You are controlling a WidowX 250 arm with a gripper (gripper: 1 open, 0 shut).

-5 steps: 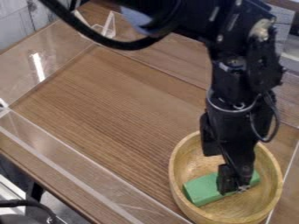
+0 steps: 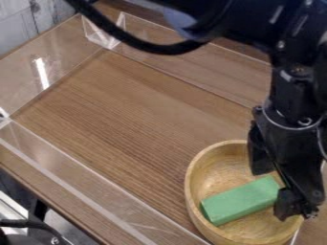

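Note:
A round tan bowl [image 2: 205,172] sits at the lower right of the camera view, with a green rectangular block [image 2: 236,203] lying in it. My black gripper [image 2: 278,177] is over the bowl's right part and hides some of its rim. Its lower fingers are open and stand just above the right end of the block; whether they touch it cannot be told.
The wooden table [image 2: 102,124] is clear to the left and behind the bowl. A transparent rail runs along its left and front-left edge. A black cable arches over the top left.
My gripper has moved right, from over the middle of the bowl to its right side. More of the green block shows now.

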